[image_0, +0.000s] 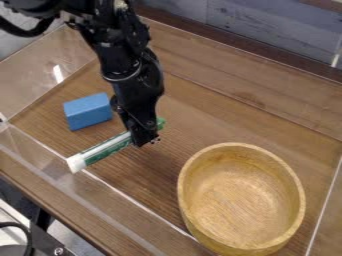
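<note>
My black gripper (142, 134) hangs at the centre left, shut on a green and white tube-like object (100, 152) that lies at a slant over the wooden table (187, 100), its white end toward the lower left. A blue block (87, 111) sits to the left of the gripper, apart from it. The fingertips are dark and partly hide the upper end of the green object.
A yellow oval bowl (241, 200) stands at the lower right. The table is clear at the upper right. A pale wall borders the left, and a dark cable runs at the lower left corner.
</note>
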